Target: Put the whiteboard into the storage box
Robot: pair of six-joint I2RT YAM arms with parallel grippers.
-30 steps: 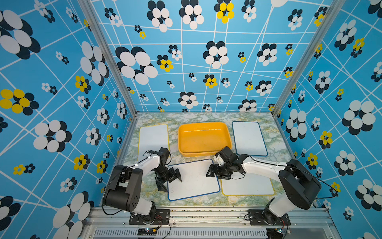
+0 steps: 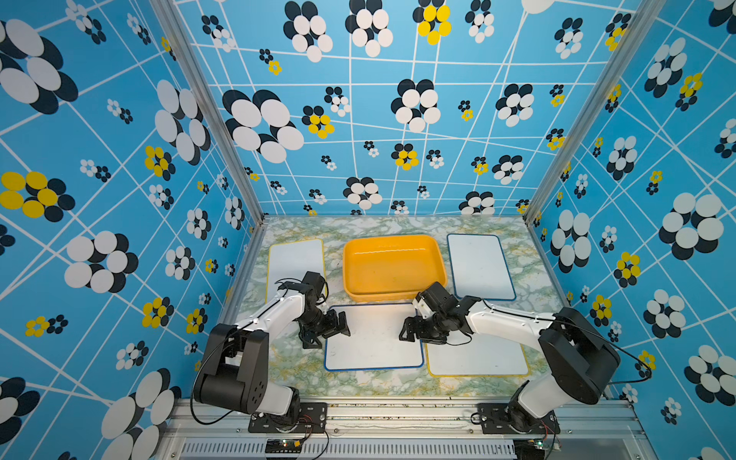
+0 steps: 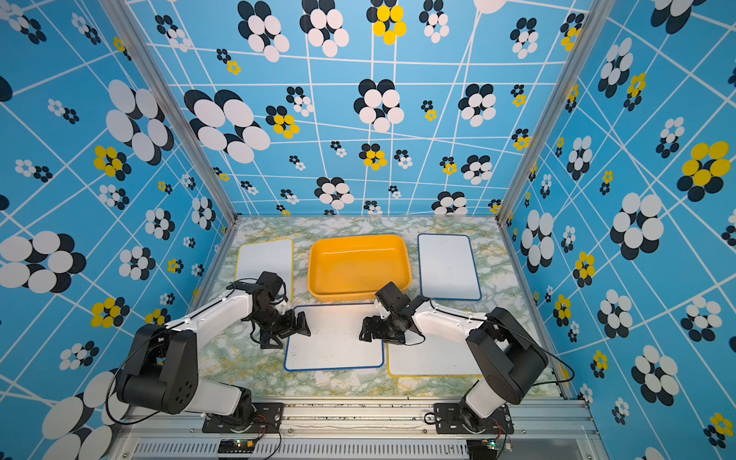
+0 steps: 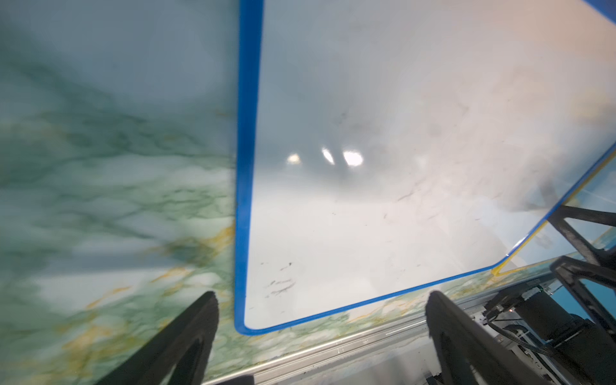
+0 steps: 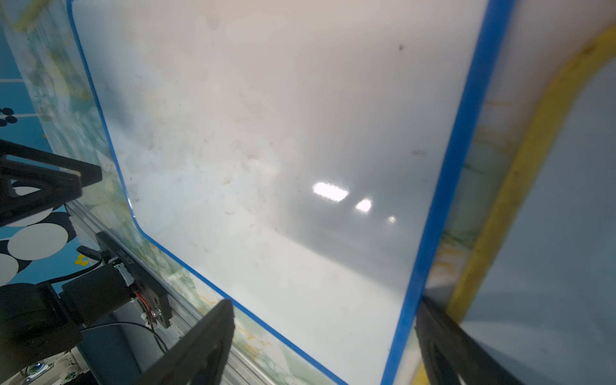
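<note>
A blue-edged whiteboard [image 2: 372, 341] lies flat on the marble table in front of the empty orange storage box [image 2: 395, 264]. My left gripper [image 2: 326, 337] is open over the board's left edge, nothing between its fingers, which are blurred in the left wrist view. My right gripper [image 3: 375, 331] is low at the board's right edge. In the right wrist view its fingertips [image 5: 442, 340] reach down by the blue edge, where it runs beside a yellow-edged board [image 5: 564, 243]; whether they grip the edge I cannot tell.
More whiteboards lie flat: a yellow-edged one [image 2: 295, 257] left of the box, a blue-edged one [image 2: 481, 264] right of it, and a yellow-edged one [image 2: 475, 356] under my right arm. Marble shows left of the front board.
The front blue-edged board has straightened and shifted away from the table's front edge. My left gripper has moved back and slightly up. The right arm is nearly still.
</note>
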